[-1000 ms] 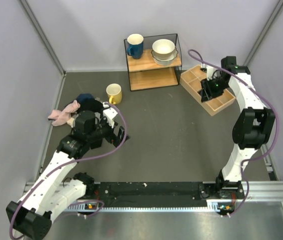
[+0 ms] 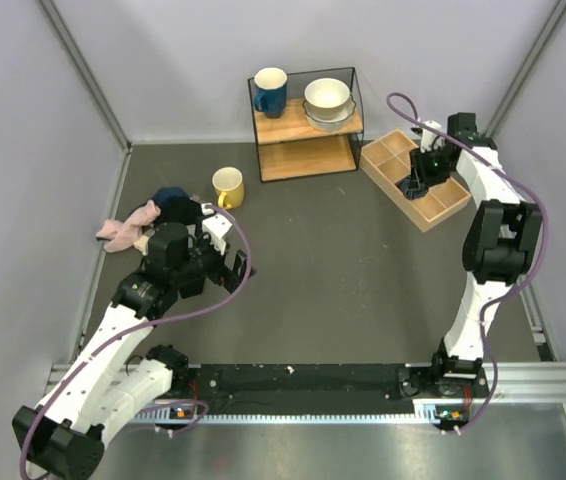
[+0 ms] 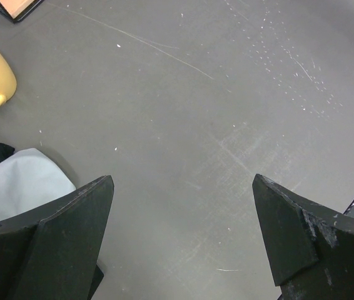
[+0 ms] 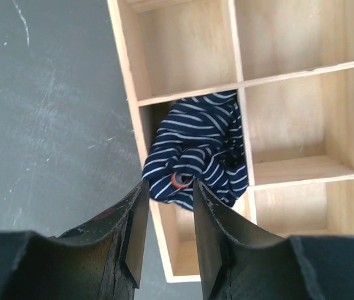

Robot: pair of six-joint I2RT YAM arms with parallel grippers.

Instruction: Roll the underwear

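Dark navy underwear with white stripes lies bunched in a compartment of the wooden divided box. An orange-red ring of trim shows near its closest end. In the right wrist view my right gripper has its fingertips apart, over that end of the cloth; whether they touch it I cannot tell. From the top, the underwear is partly hidden beneath the right gripper. Over the bare table at left, my left gripper stands open, and the left wrist view shows only grey tabletop between its fingers.
A pile of clothes with a pink piece lies at the left, partly behind my left arm. A yellow mug stands behind it. The shelf holds a blue mug and bowls. Mid-table is clear.
My right arm has shifted a little over the box. The underwear remains in its compartment, and the left arm has hardly moved.
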